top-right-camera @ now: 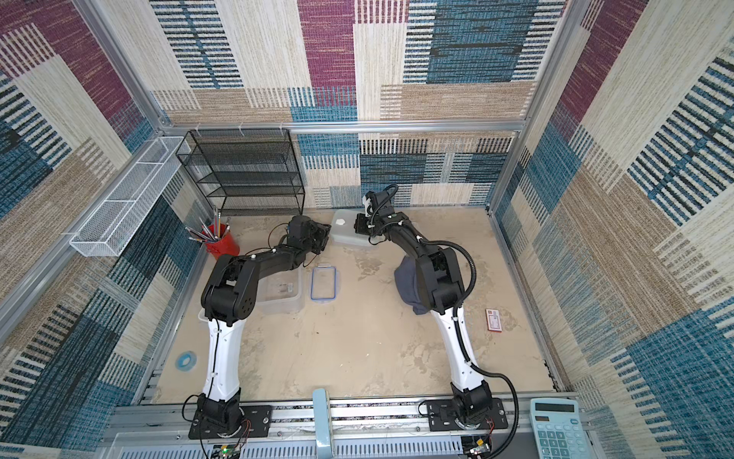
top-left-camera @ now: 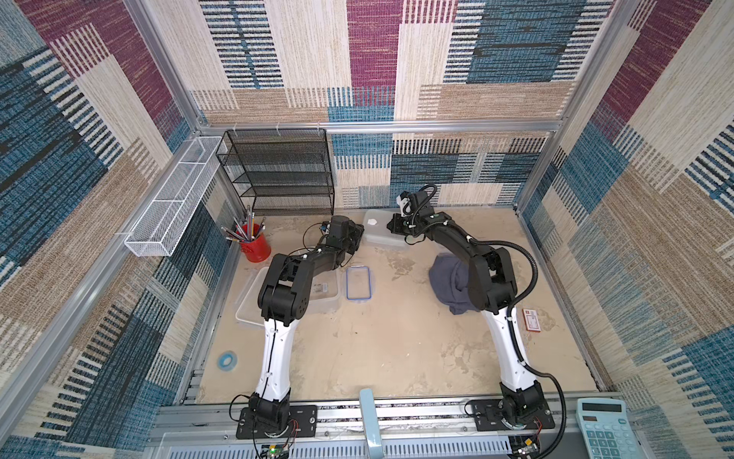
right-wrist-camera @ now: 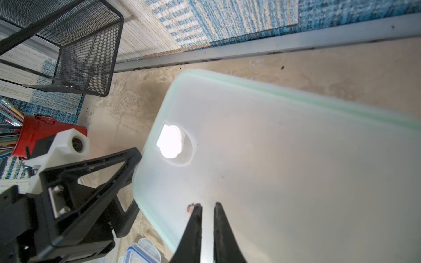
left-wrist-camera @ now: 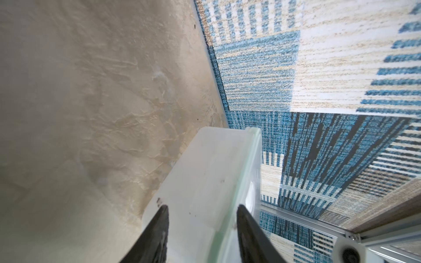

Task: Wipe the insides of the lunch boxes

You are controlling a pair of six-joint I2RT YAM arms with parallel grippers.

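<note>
A translucent pale lunch box (top-left-camera: 379,233) lies at the back middle of the table, a pale patch on its top surface. My left gripper is open at one end of it, fingers either side of its edge. My right gripper is shut above the box's broad surface, nothing seen between its fingers. Other clear containers (top-left-camera: 325,302) lie partly under the left arm, beside a small blue-rimmed box (top-right-camera: 324,297). A dark grey cloth (top-left-camera: 451,279) is crumpled under the right arm.
A black mesh rack (top-left-camera: 275,176) and a red pen cup (top-left-camera: 254,248) stand at back left. A blue tape ring (top-left-camera: 226,353) and a small red-white box (top-left-camera: 532,319) lie at the sides. The front middle is clear.
</note>
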